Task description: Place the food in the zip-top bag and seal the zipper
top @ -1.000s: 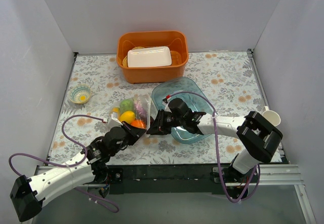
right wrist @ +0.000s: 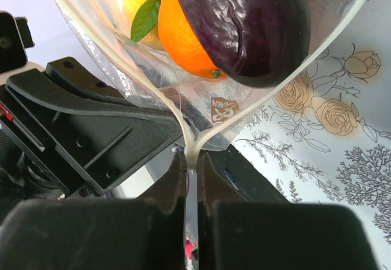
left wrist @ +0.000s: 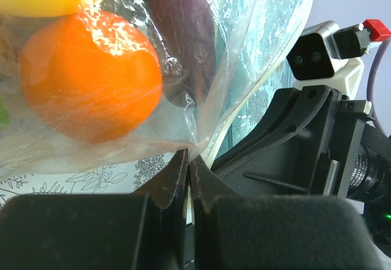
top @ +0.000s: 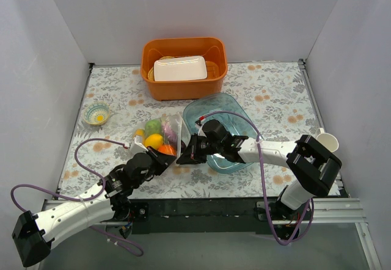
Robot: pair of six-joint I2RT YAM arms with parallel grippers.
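Note:
The clear zip top bag [top: 173, 123] holds several foods: an orange [left wrist: 91, 77], an eggplant [right wrist: 250, 25], a yellow fruit [top: 154, 141] and a green one [top: 153, 127]. In the right wrist view the bag's white zipper edges meet in a V at my right gripper, which is shut on that corner; above it the mouth gapes. My left gripper is shut at the bag's near edge, with thin film at its tips, just beside the right gripper. In the top view both grippers sit close together at the bag's front right.
A teal bowl [top: 241, 107] stands right of the bag, behind the right arm. At the back is an orange bin [top: 183, 91] with a white container [top: 180, 68]. A small bowl [top: 96, 114] lies left, a white mug [top: 328, 140] far right. The right rear cloth is clear.
My right gripper has shifted very slightly at the bag's corner. The left arm and the food look the same.

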